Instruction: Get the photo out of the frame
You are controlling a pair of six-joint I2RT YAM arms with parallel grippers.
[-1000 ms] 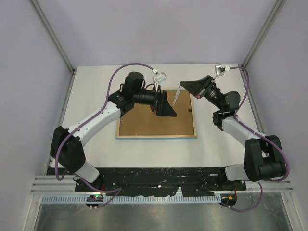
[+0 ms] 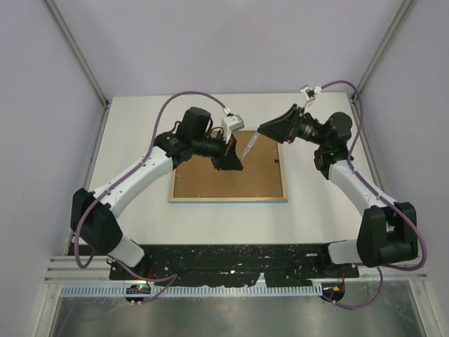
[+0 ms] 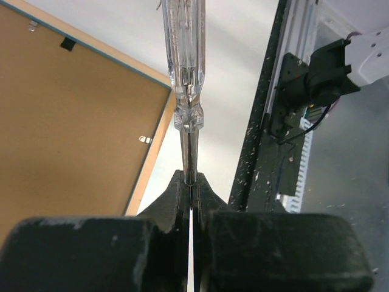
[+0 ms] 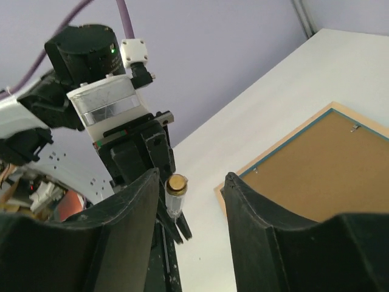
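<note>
A clear-handled screwdriver (image 2: 249,145) hangs slanted above the photo frame (image 2: 229,199). My left gripper is shut on the metal shaft of this screwdriver, its tip hidden between the fingers. In the right wrist view, my right gripper stands open, its two fingers apart near the gold-capped handle end (image 4: 177,184). The frame lies back side up on the table, its brown backing board (image 2: 228,184) in place. Small metal clips show along its edge, one clip (image 3: 145,139) being near a corner in the left wrist view.
The white table (image 2: 133,154) is bare around the frame. Behind it rises a plain grey wall (image 2: 224,49). Both arms reach over the frame, with the grippers close together. A dark strip (image 2: 231,260) runs along the table's front edge.
The left gripper and screwdriver have shifted slightly left.
</note>
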